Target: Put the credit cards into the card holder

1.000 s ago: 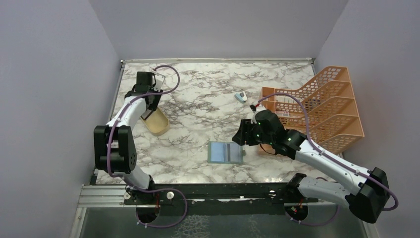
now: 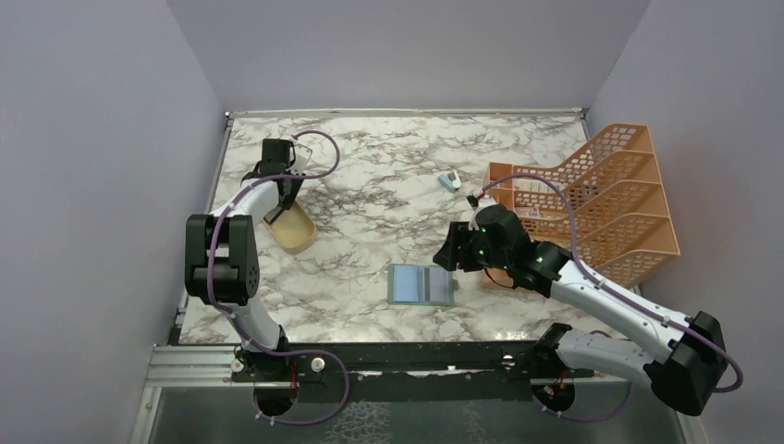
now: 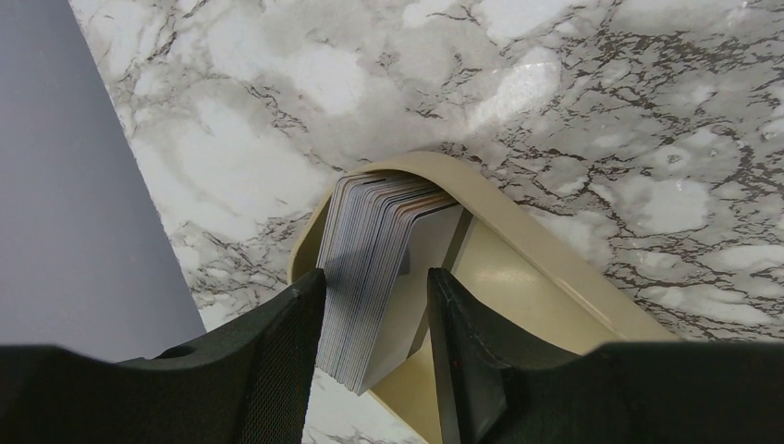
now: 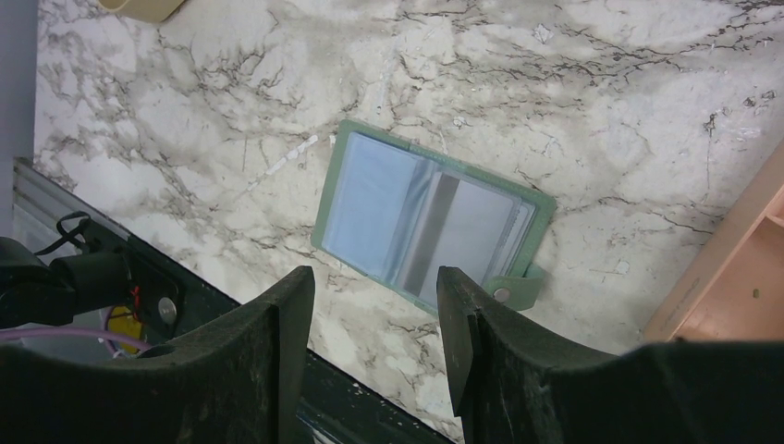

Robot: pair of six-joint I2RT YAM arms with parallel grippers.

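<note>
A thick stack of cards (image 3: 365, 250), edges facing up, leans in one end of a beige oval tray (image 3: 518, 268). My left gripper is open over the stack, one finger across its left side and the other to its right. I cannot tell whether either touches the cards. In the top view the left arm mostly covers the stack. The card holder (image 4: 430, 217), green-edged with clear sleeves, lies flat and unfolded on the table, its snap tab (image 4: 518, 291) at one corner. Above it my right gripper is open with nothing between its fingers.
An orange slotted organizer (image 2: 610, 203) stands at the right of the marble table, close to the right arm. A small blue-and-white item (image 2: 449, 180) lies to its left. The table's middle (image 2: 370, 194) is clear.
My left arm has shifted slightly right, with its forearm moving up in the view, while the gripper stays over the tray's far end. The right arm, card holder and tray look unmoved.
</note>
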